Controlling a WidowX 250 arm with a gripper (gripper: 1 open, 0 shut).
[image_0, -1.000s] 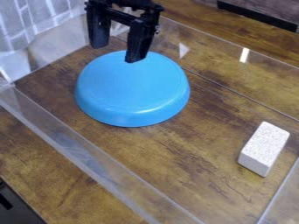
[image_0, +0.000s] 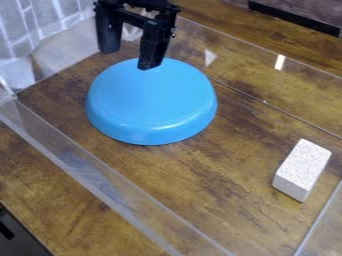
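Note:
My black gripper (image_0: 130, 50) hangs at the top centre of the camera view, open, its two fingers apart with nothing visible between them. It is over the back part of a round blue domed object (image_0: 151, 108) that rests on the wooden floor of a clear-walled enclosure. A white speckled rectangular block (image_0: 302, 170) lies apart, at the right.
The wooden floor (image_0: 201, 200) is otherwise bare in front of and to the right of the blue object. Clear walls (image_0: 114, 190) run along the left and front. Crumpled clear plastic or fabric sits at the back left.
My gripper has shifted slightly left and up in the view over the last second. The blue object and white block look unmoved.

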